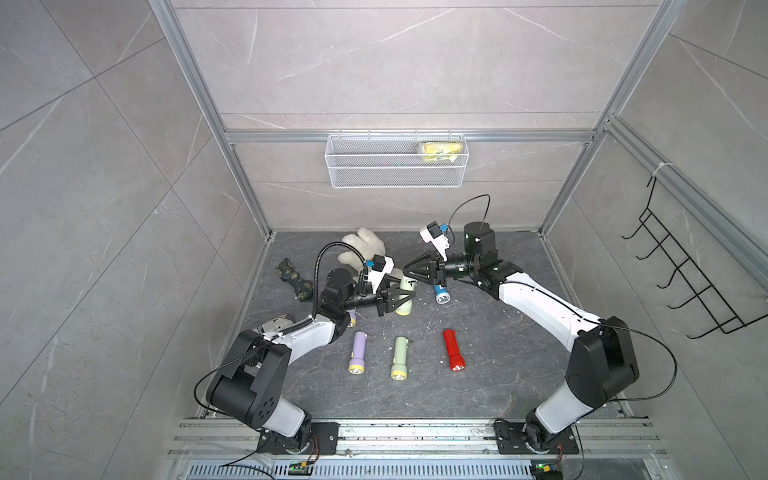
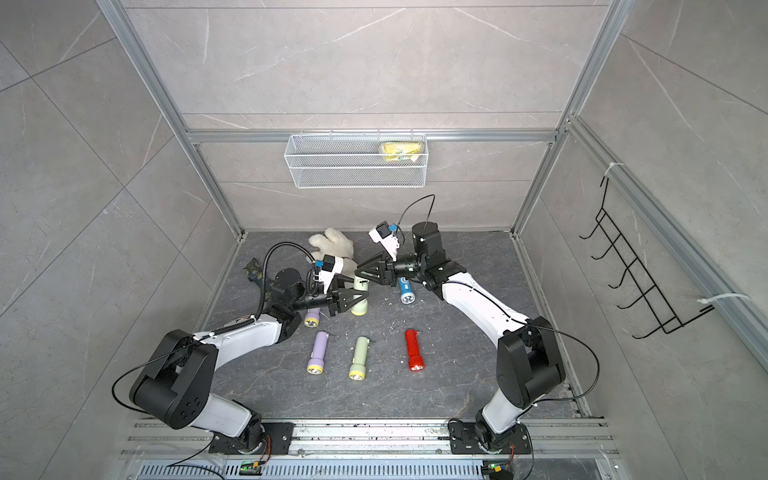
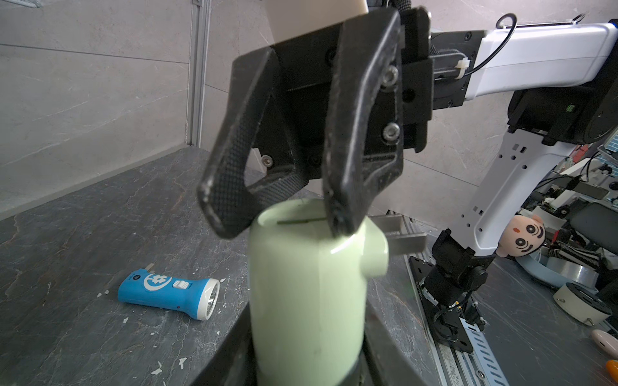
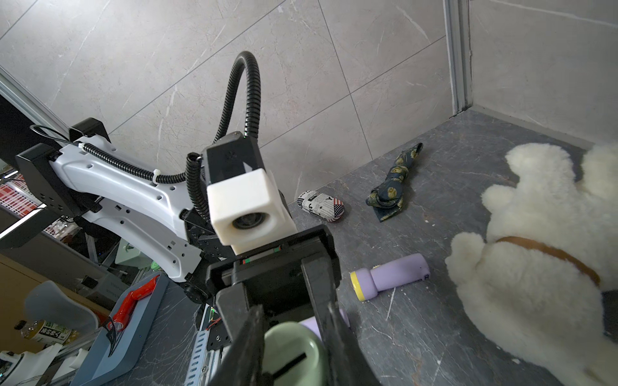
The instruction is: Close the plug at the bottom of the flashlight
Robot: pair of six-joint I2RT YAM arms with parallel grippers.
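Note:
A light green flashlight [image 1: 405, 307] stands nearly upright above the table, with my left gripper [image 1: 406, 288] shut around its body. Its bottom end points up, and a dark slit shows in that end [image 4: 310, 344] in the right wrist view. My right gripper is right at this end, coming from above and the side. Its fingers [image 3: 334, 173] are parted around the end, one in front of the rim in the left wrist view. Whether they touch the rim is hard to tell. The left fingers [image 3: 235, 360] are blurred and partly hidden behind the body.
A blue flashlight [image 3: 161, 292] lies under the right arm. Purple [image 1: 357, 352], green [image 1: 399, 357] and red [image 1: 453, 349] flashlights lie toward the front. Behind are a white plush toy [image 4: 534, 251] and a dark cloth [image 4: 390, 186]. The table's right side is clear.

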